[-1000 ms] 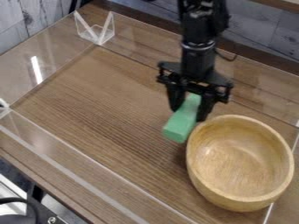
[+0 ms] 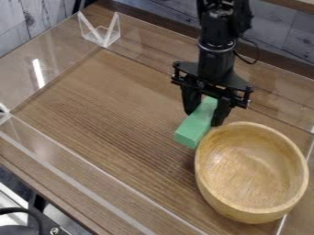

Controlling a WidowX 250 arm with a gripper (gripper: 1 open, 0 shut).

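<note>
The black gripper (image 2: 210, 99) hangs upright over the wooden table at the centre right, shut on a green object (image 2: 196, 126) that slants down toward the lower left. The object's lower end is at the upper left rim of a large tan bowl (image 2: 248, 173); whether it touches the rim I cannot tell. The fingertips are partly hidden behind the green object.
Bare table (image 2: 98, 110) fills the left and middle. A clear V-shaped stand is at the back left. A dark cable lies at the bottom left. A wooden backboard runs along the back right.
Since a second ago the gripper and green object have shifted slightly to the right. Over the last second little has visibly changed.
</note>
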